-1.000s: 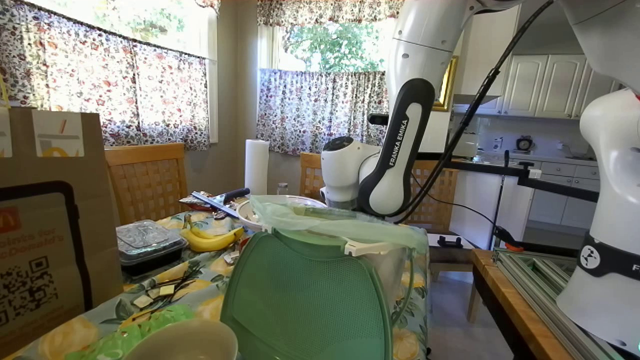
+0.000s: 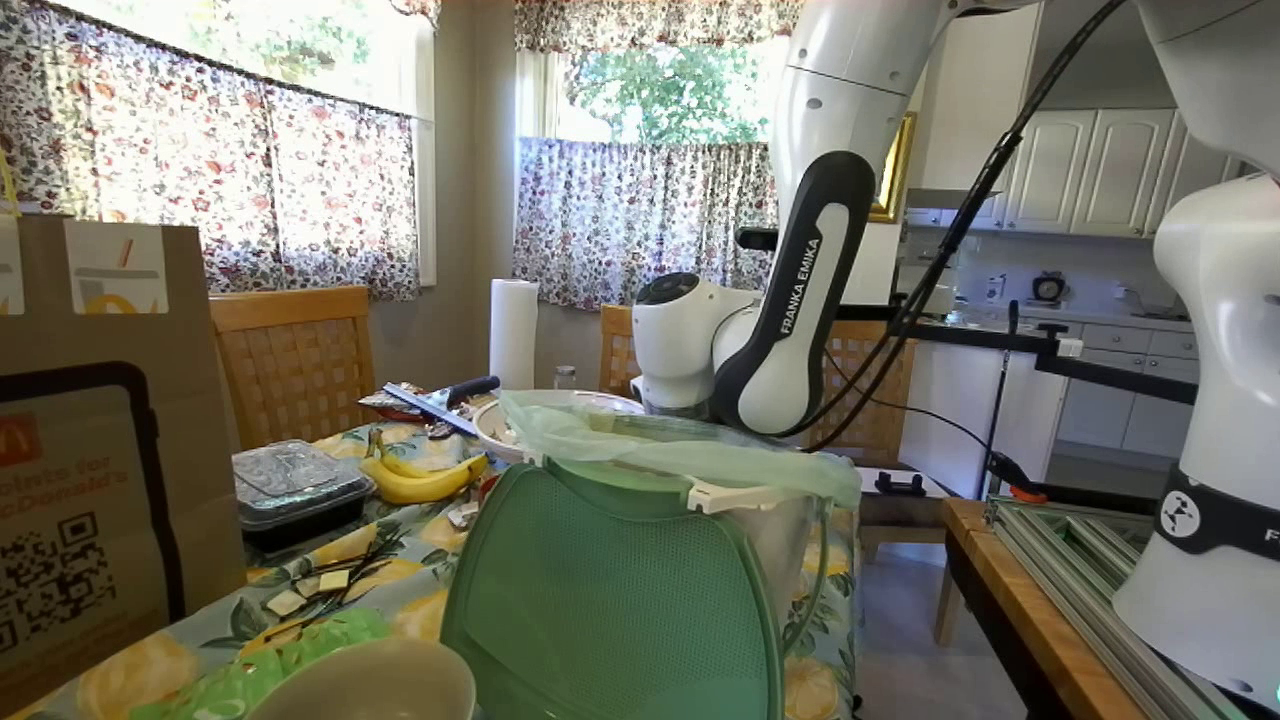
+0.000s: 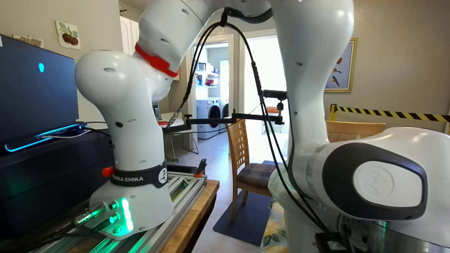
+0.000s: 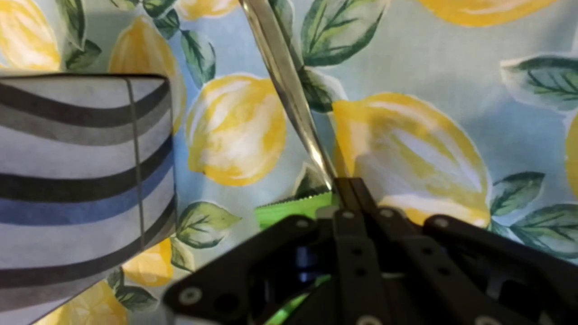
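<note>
My gripper shows at the bottom of the wrist view, low over the lemon-print tablecloth (image 4: 460, 59), with its two dark fingers together: shut. A thin metal utensil handle (image 4: 287, 86) slants down from the top edge and its visible end meets the fingertips. Whether any of it lies between them cannot be made out. Just left of the fingertips, a bright green wrapper (image 4: 295, 208) with a serrated edge is partly covered by the gripper. Both exterior views hide the fingers, behind the bin or below the picture.
At the wrist view's left stands a grey object with dark striped curves (image 4: 81, 173). In exterior view 1, a green mesh bin (image 2: 612, 600) with a bag over its rim blocks the near side. Bananas (image 2: 420, 476), a black container (image 2: 300, 486) and a paper towel roll (image 2: 513, 334) stand further left.
The arm's wrist has shifted slightly to the left in exterior view 1, and the cables along the arm hang differently. The objects on the table have not visibly moved.
</note>
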